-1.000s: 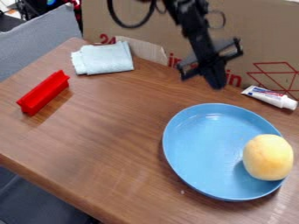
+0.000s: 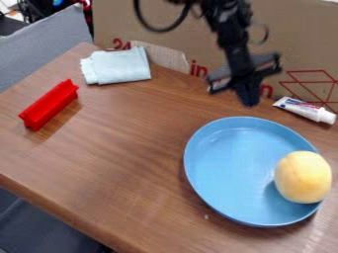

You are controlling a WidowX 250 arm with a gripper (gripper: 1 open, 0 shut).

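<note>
My black gripper (image 2: 248, 92) hangs blurred above the back of the wooden table, just left of a toothpaste tube (image 2: 303, 109) and behind a blue plate (image 2: 224, 173). It looks shut, with nothing visible between its fingers. A pale yellow round object (image 2: 301, 178) rests on the plate's right side. A red bar-shaped object (image 2: 49, 105) lies at the left, and a folded light cloth (image 2: 117, 65) sits at the back left.
A cardboard box (image 2: 158, 30) stands along the back. The middle and front left of the table (image 2: 119, 158) are clear. A grey surface lies beyond the left edge.
The gripper has shifted slightly. The objects on the table are unchanged.
</note>
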